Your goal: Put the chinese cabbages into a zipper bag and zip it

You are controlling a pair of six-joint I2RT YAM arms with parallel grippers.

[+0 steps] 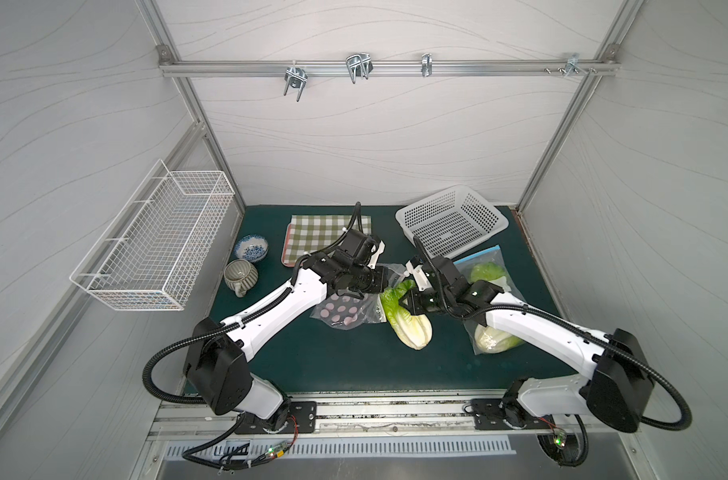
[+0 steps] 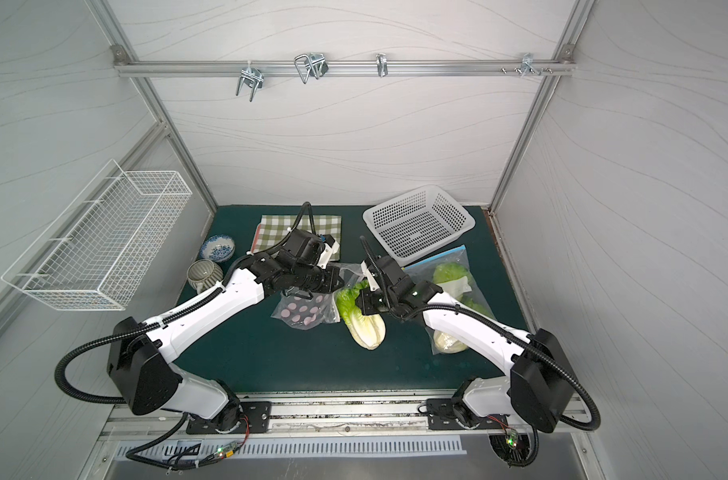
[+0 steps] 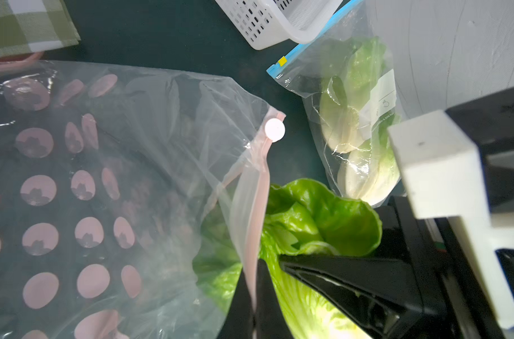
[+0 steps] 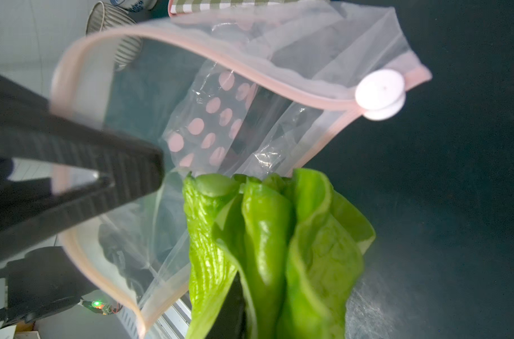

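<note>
The clear zipper bag with pink dots (image 1: pixel 344 310) hangs from my left gripper, which is shut on its pink-edged rim. In the right wrist view the bag's mouth gapes, with a white round slider (image 4: pixel 380 90) at one corner. My right gripper (image 1: pixel 408 301) is shut on a chinese cabbage (image 1: pixel 413 329), leafy end toward that mouth and white base toward the front. Some leaf (image 3: pixel 218 276) shows through the film in the left wrist view; how far it is inside I cannot tell.
A blue-topped zipper bag (image 1: pixel 496 302) holding cabbages lies on the right, partly under my right arm. Behind it stands a white plastic basket (image 1: pixel 452 220). A checked cloth (image 1: pixel 325 232), a patterned bowl (image 1: pixel 251 248) and a ribbed cup (image 1: pixel 241 277) sit at the back left. The front table is clear.
</note>
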